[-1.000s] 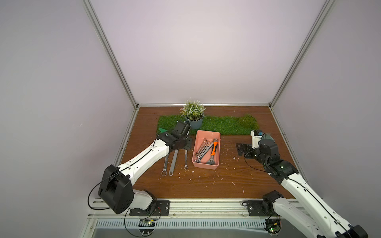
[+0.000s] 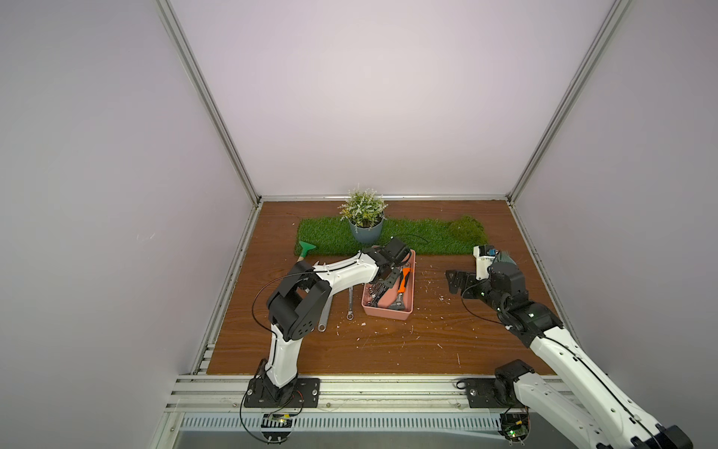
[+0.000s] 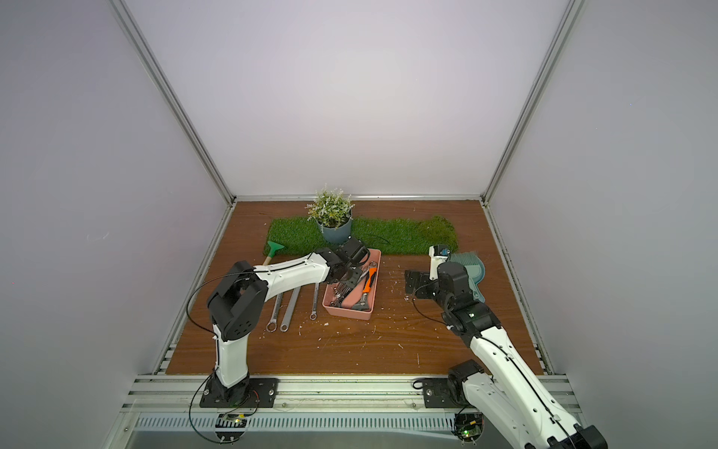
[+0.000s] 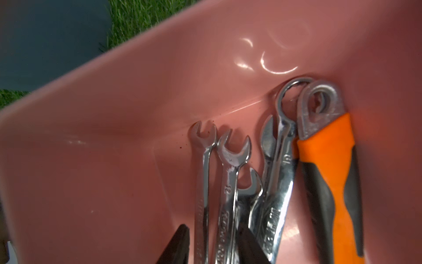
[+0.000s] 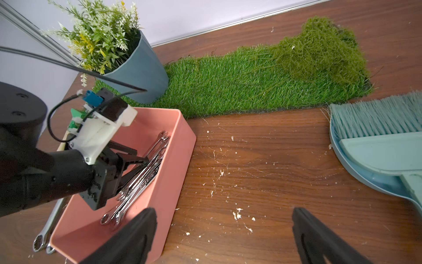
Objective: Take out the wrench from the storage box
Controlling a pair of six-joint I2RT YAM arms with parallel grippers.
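The pink storage box point(image 2: 387, 313) stands mid-table with several silver wrenches inside. In the left wrist view, two open-ended wrench heads, a slim wrench point(image 4: 203, 176) and a wider wrench point(image 4: 231, 159), lie side by side. Beside them are a ring-ended wrench point(image 4: 283, 167) and an adjustable wrench with an orange-and-black handle point(image 4: 335, 151). My left gripper reaches down into the box, its fingers parted over the slim wrench and the wider wrench; contact is unclear. Right of the box, above bare table, my right gripper is open and empty.
Other wrenches point(image 3: 290, 310) lie on the table left of the box. A potted plant point(image 5: 142, 72) on a grass strip point(image 5: 219, 83) stands close behind it. A brush and dustpan point(image 5: 378, 145) sit at the right. The front table is clear apart from crumbs.
My left arm has swung right from over the loose wrenches to the box, and its gripper now covers the box's far left part. The right arm has stayed practically still.
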